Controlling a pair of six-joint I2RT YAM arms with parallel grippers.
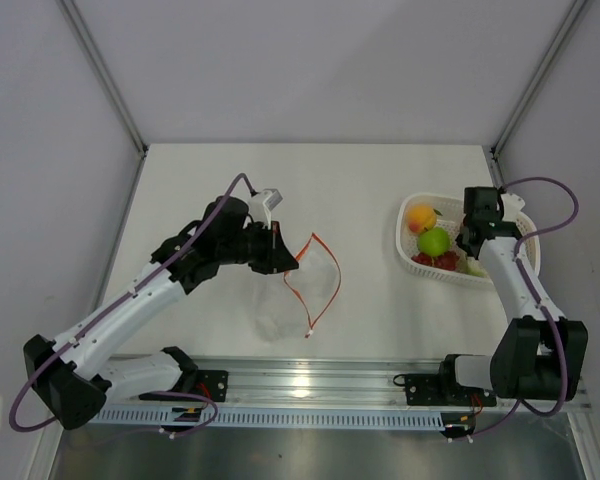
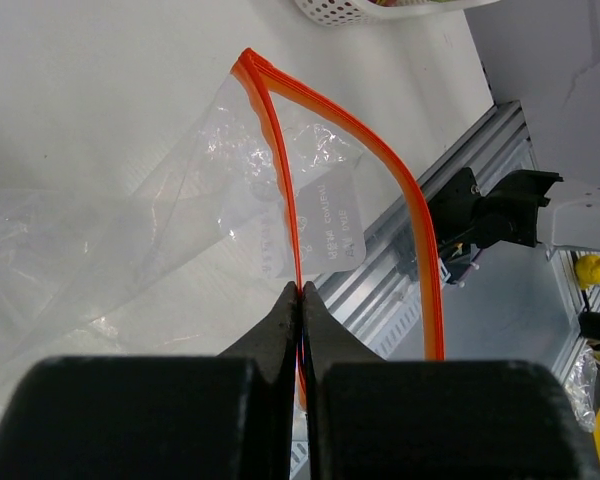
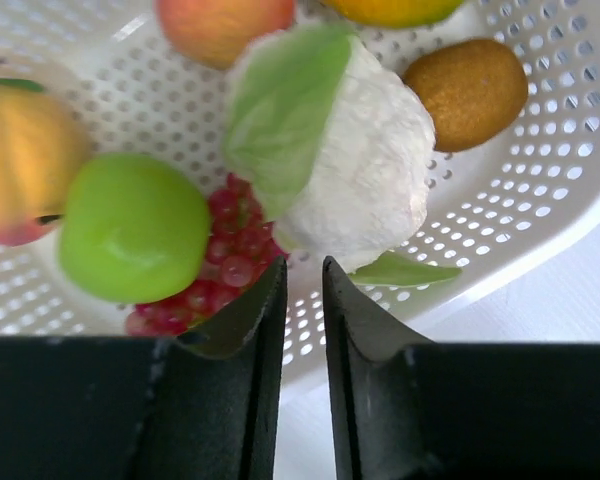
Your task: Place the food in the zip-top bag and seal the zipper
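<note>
A clear zip top bag (image 2: 320, 215) with an orange-red zipper lies on the table, its mouth spread open. On one side of that mouth, my left gripper is shut with the zipper edge pinched between its fingertips. Over the white basket (image 1: 450, 280), my right gripper is slightly open, a narrow empty gap between its fingers. Just past its tips lie a white cauliflower with green leaves and red grapes (image 3: 237, 268). Beside the grapes sit a green apple (image 3: 133, 228) and an orange fruit (image 1: 421, 218).
The basket also holds a brown oval fruit (image 3: 467, 95), a reddish round fruit (image 3: 225, 28) and a yellow-orange item (image 3: 395, 8). Its perforated wall (image 3: 550, 235) runs close to my right gripper. Bare table (image 1: 365, 180) separates bag and basket.
</note>
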